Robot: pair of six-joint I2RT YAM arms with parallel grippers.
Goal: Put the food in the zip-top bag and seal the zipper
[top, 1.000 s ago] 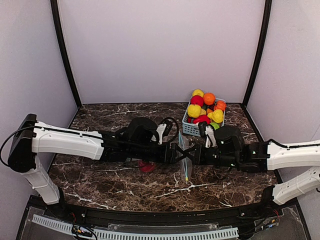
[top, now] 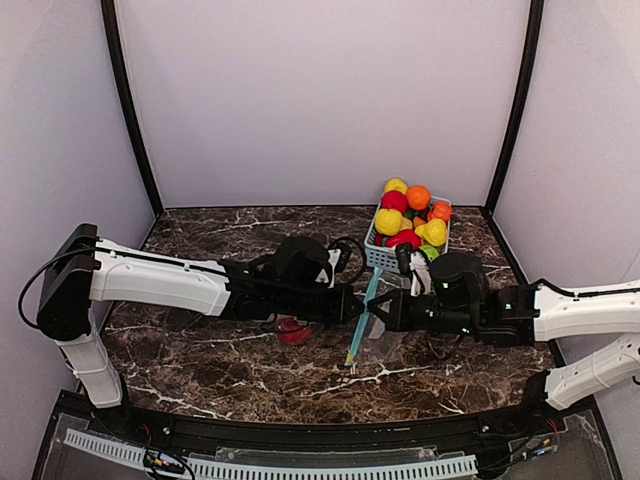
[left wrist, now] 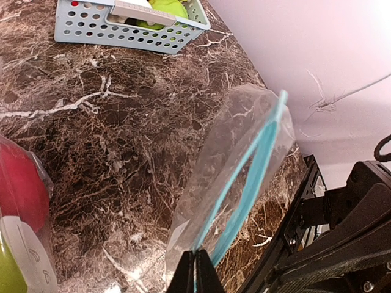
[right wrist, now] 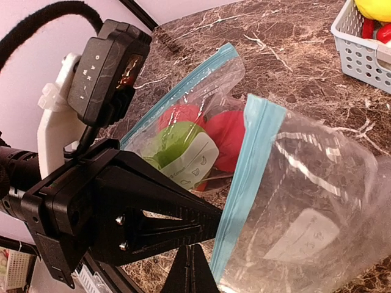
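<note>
An empty clear zip bag (right wrist: 317, 201) with a light blue zipper (top: 356, 335) stands upright between my grippers in the middle of the table. My left gripper is shut at the zipper's lower end in its wrist view; whether any film is pinched between the tips cannot be seen clearly. My right gripper is shut beside the same zipper, with nothing visible between its fingers. A filled bag (right wrist: 183, 146) holding red and green food lies to the left, partly hidden under my left arm in the top view.
A grey basket (top: 380, 258) piled with yellow, red, orange and green food stands at the back right. The marble table's back left and front are clear. Both arms meet over the middle.
My left gripper has shifted slightly right and up in the top view. The zipper now leans the other way, its lower end further left, and shows broader.
</note>
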